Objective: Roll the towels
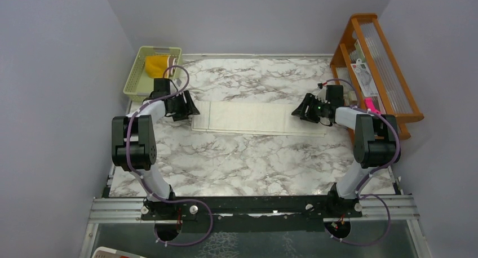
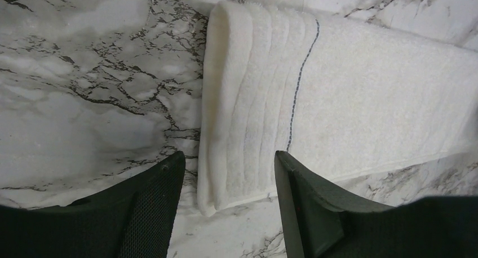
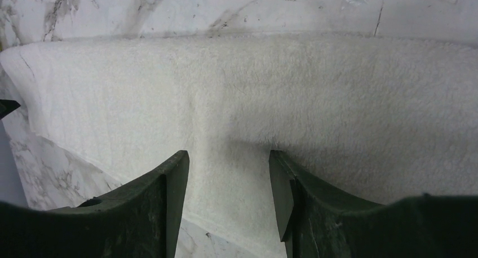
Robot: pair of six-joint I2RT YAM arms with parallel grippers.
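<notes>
A long white towel (image 1: pixel 248 116) lies folded flat across the marble table. Its left end, in the left wrist view, has a creased, doubled edge (image 2: pixel 225 100) and a dark stitched line. My left gripper (image 1: pixel 187 105) is open just off that end, with the end between its fingertips in view below it. My right gripper (image 1: pixel 307 107) is over the right part of the towel (image 3: pixel 338 111), its fingers apart with only towel surface seen beneath them; none is visibly pinched.
A green basket (image 1: pixel 135 83) with a yellow cloth (image 1: pixel 156 66) stands at the back left. A wooden rack (image 1: pixel 408 114) with assorted items is along the right side. Bare marble (image 1: pixel 242 165) spreads in front of and behind the towel.
</notes>
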